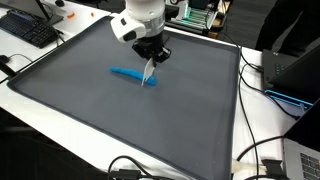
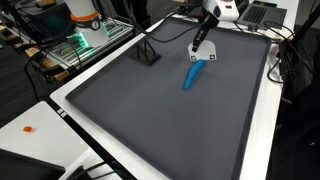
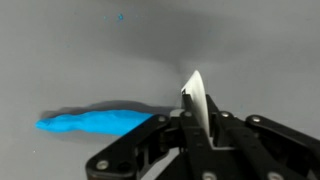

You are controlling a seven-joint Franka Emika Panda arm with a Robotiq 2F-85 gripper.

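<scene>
A long blue roll [image 1: 125,72], which looks like modelling clay, lies on the grey board. My gripper is above its near end in the wrist view, with a white flat tool [image 3: 197,90] between its fingers. In exterior view 2 the tool [image 2: 204,50] looks like a broad, thin plate held on edge at the far end of the blue roll [image 2: 192,76]. Whether its lower edge touches the clay or stands just above it, I cannot tell. The gripper's black fingers hide part of the roll in the wrist view.
The grey board [image 2: 135,115] is wide and mostly bare around the roll. A tiny blue speck [image 3: 120,17] lies on it. A dark stand [image 2: 147,52] is at the board's left edge in exterior view 2. Cables and a keyboard [image 1: 30,30] lie outside the board.
</scene>
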